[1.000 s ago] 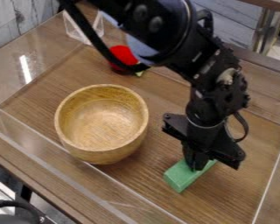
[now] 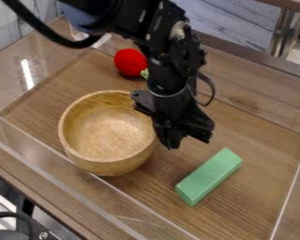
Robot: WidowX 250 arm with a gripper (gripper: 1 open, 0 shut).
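Note:
The black gripper (image 2: 167, 127) hangs in the middle of the camera view, just right of the wooden bowl (image 2: 95, 116), over its rim; whether its fingers are open or shut is unclear. A green block (image 2: 209, 176) lies on the table (image 2: 257, 200) to the lower right of the gripper. A red round object (image 2: 130, 61) with a small green item beside it sits behind the arm.
The table is bare at the right and at the back right. A raised edge runs along the left, and black cables hang at the top left and bottom left.
The gripper has moved left and back, from over the green block to beside the bowl. The green block stays on the table, now uncovered.

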